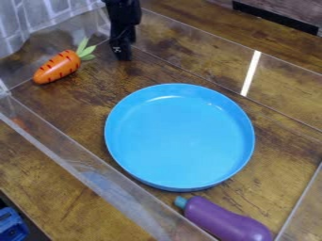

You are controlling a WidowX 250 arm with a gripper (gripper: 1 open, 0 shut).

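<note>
My black gripper (123,42) hangs at the top of the camera view, over the back of the wooden surface, to the right of and above an orange toy carrot (56,67) with green leaves. It is dark and small here, so its fingers are hard to make out. A round blue plate (179,134) fills the middle of the surface. A purple toy eggplant (229,222) lies below the plate at the bottom right, partly cut off by the frame.
Clear plastic walls border the wooden surface (75,122). A blue object (9,226) sits at the bottom left, outside the wall. The wood between the carrot and the plate is bare, as is the area right of the plate.
</note>
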